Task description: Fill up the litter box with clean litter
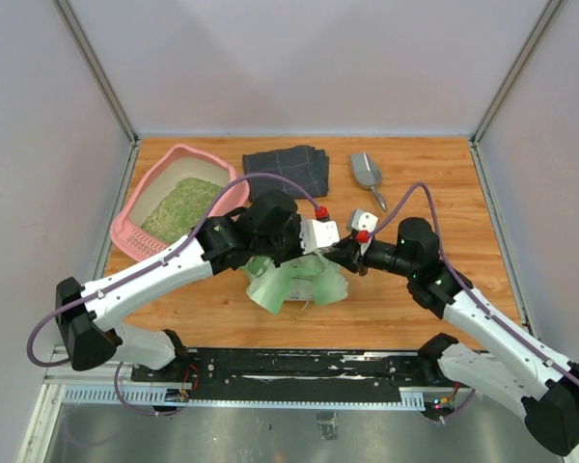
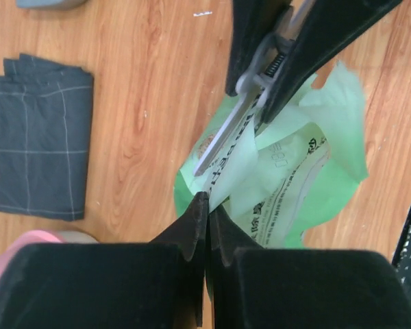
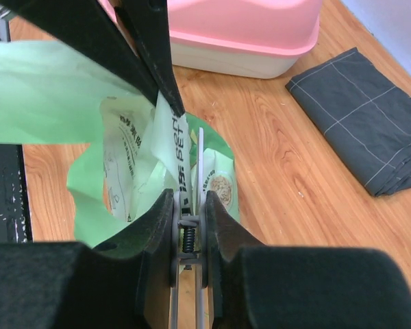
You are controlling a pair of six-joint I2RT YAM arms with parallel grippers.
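A green litter bag [image 1: 289, 287] stands in the middle of the table, crumpled open at its top. My left gripper is shut at the bag's printed strip; whether film is between its fingers is unclear. My right gripper is shut on a slim metal spring cutting tool, its blades along the bag's printed strip. The pink litter box [image 1: 132, 231] at the left holds greenish litter.
A folded dark cloth [image 1: 286, 169] lies at the back, with a grey scoop [image 1: 365, 170] to its right. The table's right and front are largely bare.
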